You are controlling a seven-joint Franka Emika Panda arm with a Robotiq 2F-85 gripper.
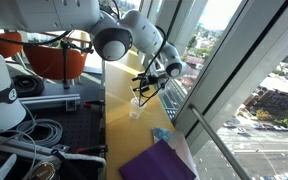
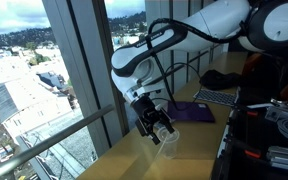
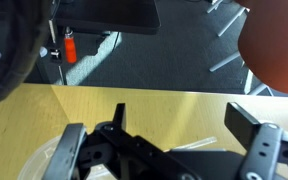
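A pale, see-through cup (image 1: 135, 108) stands on the wooden table (image 1: 124, 145), just below my gripper (image 1: 148, 88) in the first exterior view. From the second exterior view, the gripper (image 2: 158, 133) hangs close to the cup (image 2: 170, 150), partly overlapping it. Clear round rims of the cup (image 3: 46, 158) show at the lower left of the wrist view, beside the fingers rather than between them. My gripper is open, its fingers wide apart. A thin white stick-like item (image 3: 196, 144) shows beyond the gap; what it is stays unclear.
A purple folder (image 1: 156, 162) lies on the table, with a small blue cloth (image 1: 162, 134) near it. A keyboard (image 2: 216, 97) sits at the far end. Windows run along one side. An orange chair (image 3: 274, 40) stands past the table edge.
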